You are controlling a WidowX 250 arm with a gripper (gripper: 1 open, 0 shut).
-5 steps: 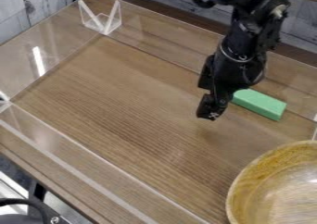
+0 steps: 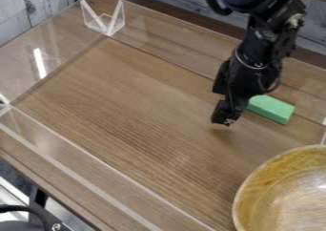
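My black gripper (image 2: 232, 103) hangs low over the wooden table on the right side, open, its fingers pointing down. Just right of it lies a green block (image 2: 270, 108), partly hidden behind the gripper.
A large yellow bowl (image 2: 283, 182) fills the lower right corner. A clear V-shaped plastic object (image 2: 103, 18) stands at the back left. The left and middle of the wooden table (image 2: 114, 111) are clear.
My gripper has shifted slightly to the right, toward the green block, and now covers a little more of it.
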